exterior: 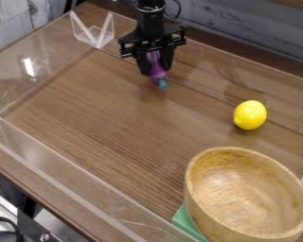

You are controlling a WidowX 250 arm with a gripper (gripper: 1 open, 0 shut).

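Observation:
The black gripper [153, 59] hangs at the top centre of the camera view, shut on a purple object [154, 68] with a teal tip pointing down. The object is small in the view and partly hidden by the fingers, so its exact kind is unclear.
A yellow lemon-like object [250, 114] lies on the right. A large tan bowl [249, 194] is at the front right, with something green under its left side. A clear object [96, 33] stands left of the arm. The middle and left of the wooden surface [103, 123] are otherwise clear.

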